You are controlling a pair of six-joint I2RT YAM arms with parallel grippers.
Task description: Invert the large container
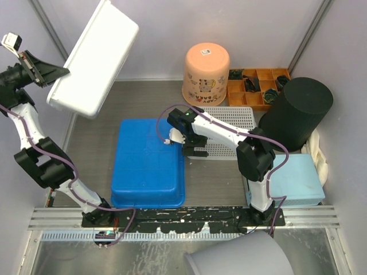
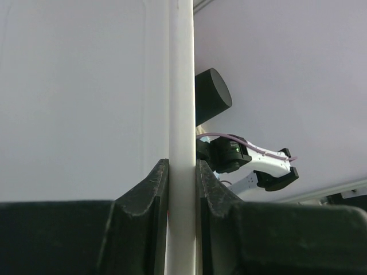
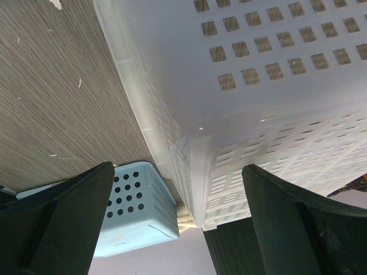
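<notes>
A large white container (image 1: 97, 60), smooth and box-shaped, hangs tilted at the back left in the top view, partly cut off by the top edge. My left gripper has its fingers (image 2: 155, 186) on both sides of the container's white edge (image 2: 182, 103), shut on it. In the left wrist view, the container's broad face fills the left half. The right gripper is open above a white perforated basket (image 3: 252, 69), with nothing between its fingers.
A blue bin (image 1: 146, 163) lies bottom up in the middle of the floor. Behind it stand a peach bucket (image 1: 206, 71) and an orange divided tray (image 1: 266, 77). A black bin (image 1: 298, 112) and light blue box (image 1: 295, 180) occupy the right. Bare floor (image 1: 94, 149) shows at left.
</notes>
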